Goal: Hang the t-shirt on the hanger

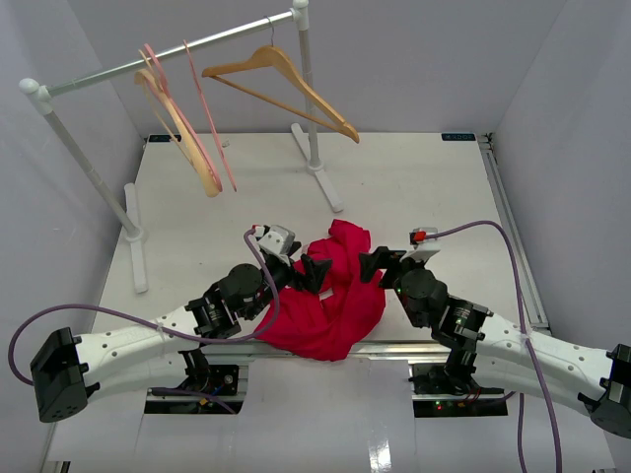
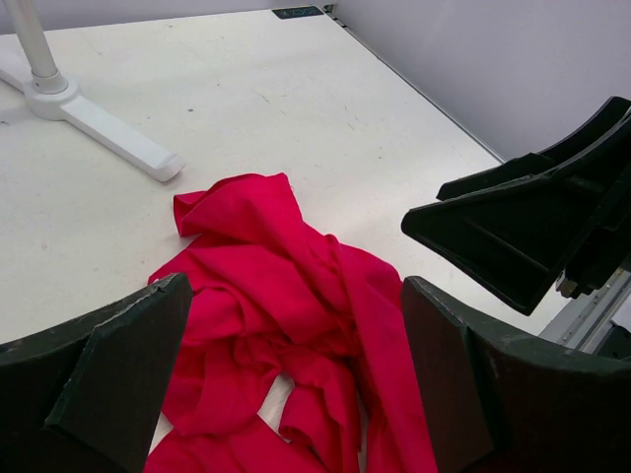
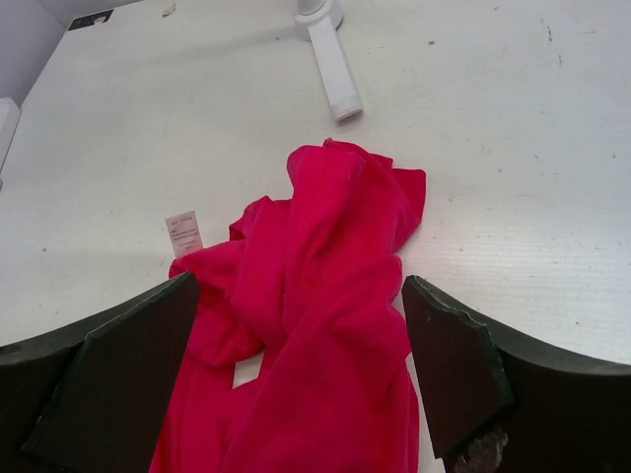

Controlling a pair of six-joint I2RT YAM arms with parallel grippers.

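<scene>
A crumpled red T-shirt [image 1: 340,315] lies on the white table, between and below both grippers. My left gripper [image 1: 308,266] is over its left part; in the left wrist view its fingers stand wide open above the cloth. My right gripper [image 1: 377,262] hovers over the shirt's right side, also open, with cloth seen below between its fingers in the right wrist view. A wooden hanger [image 1: 281,69] hangs from the white rail at the top of the top view, above and behind the shirt.
The white rack [image 1: 88,163] carries more hangers [image 1: 202,172], pink and wooden, at back left, its feet [image 1: 325,189] resting behind the shirt. A small printed label [image 3: 184,233] shows beside the cloth. The table's back and right areas are otherwise clear; grey walls enclose it.
</scene>
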